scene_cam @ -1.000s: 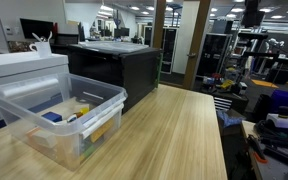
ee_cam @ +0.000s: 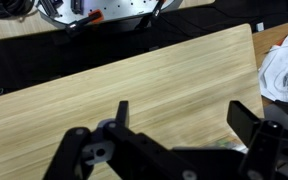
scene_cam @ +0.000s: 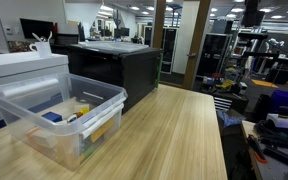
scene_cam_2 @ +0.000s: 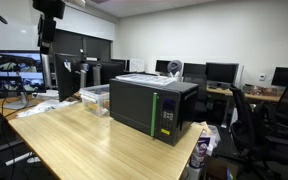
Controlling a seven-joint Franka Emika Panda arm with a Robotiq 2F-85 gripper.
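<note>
In the wrist view my gripper stands open, its two dark fingers wide apart with only bare wooden tabletop (ee_cam: pixel 94 100) showing between and beyond them. Exterior view 2 has the arm reaching in from the upper left, with the gripper (scene_cam_2: pixel 46 45) high over the near left side of the table. A clear plastic bin (scene_cam: pixel 34 95) holding several small items, one blue and some yellow, sits on the table in exterior view 1. Beside it is a black microwave (scene_cam_2: pixel 144 108) with a green strip on its front.
Papers or a flat tray (scene_cam_2: pixel 149 79) lie on top of the microwave. A white cloth (ee_cam: pixel 284 72) is off the table's edge in the wrist view. Much of the tabletop (scene_cam: pixel 169 135) before the bin and microwave is clear. Office chairs (scene_cam_2: pixel 259 125) stand beyond the table.
</note>
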